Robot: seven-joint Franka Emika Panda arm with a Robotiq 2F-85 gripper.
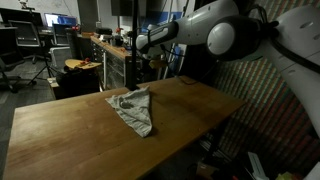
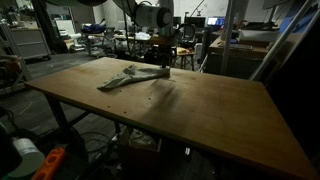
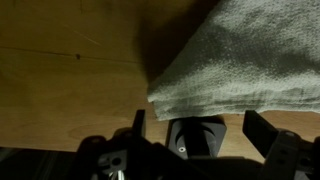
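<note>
A light grey cloth [image 1: 136,114] lies rumpled and spread on the wooden table [image 1: 65,135]. In exterior view 2 the cloth [image 2: 134,77] is toward the far left part of the tabletop. The wrist view shows its woven surface [image 3: 255,55] filling the upper right, with a corner and edge reaching down between my fingertips. My gripper is open above that edge, its two black fingers well apart, with nothing held. How high it hangs over the cloth is hard to judge.
A black upright post [image 1: 133,45] rises at the table's far edge. In the wrist view the black post [image 3: 196,137] shows between the fingers, by the table edge. The tabletop [image 2: 205,100] beside the cloth is bare.
</note>
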